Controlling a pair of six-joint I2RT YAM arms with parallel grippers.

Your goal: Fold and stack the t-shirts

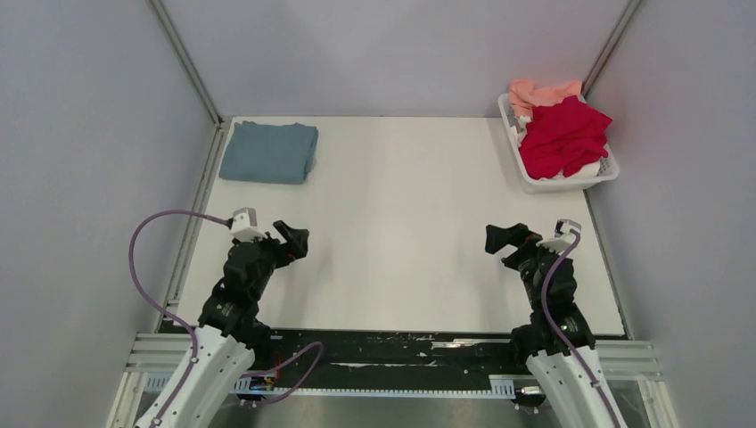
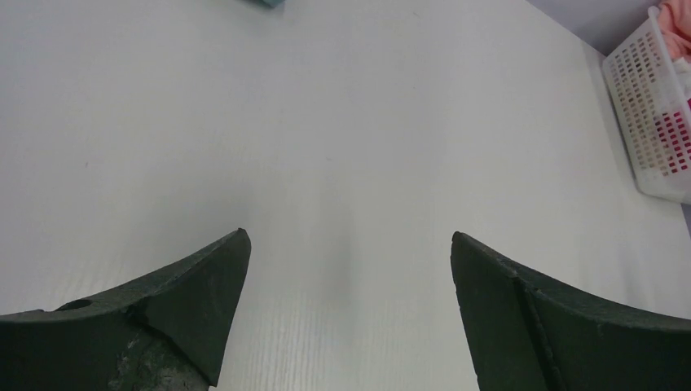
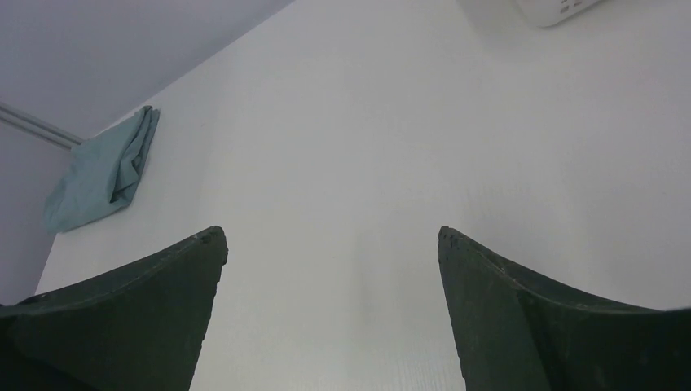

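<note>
A folded blue-grey t shirt (image 1: 268, 152) lies flat at the back left of the table, also visible in the right wrist view as a folded pile (image 3: 102, 171). A white basket (image 1: 544, 184) at the back right holds a crumpled red shirt (image 1: 564, 134), a salmon one (image 1: 539, 92) and some white cloth. My left gripper (image 1: 283, 241) is open over the bare table at the front left, below the folded shirt. My right gripper (image 1: 502, 245) is open at the front right, below the basket. Neither has anything between its fingers.
The middle of the white table (image 1: 383, 223) is clear. Walls enclose the back and both sides, and a dark strip with a rail runs along the front edge between the arms.
</note>
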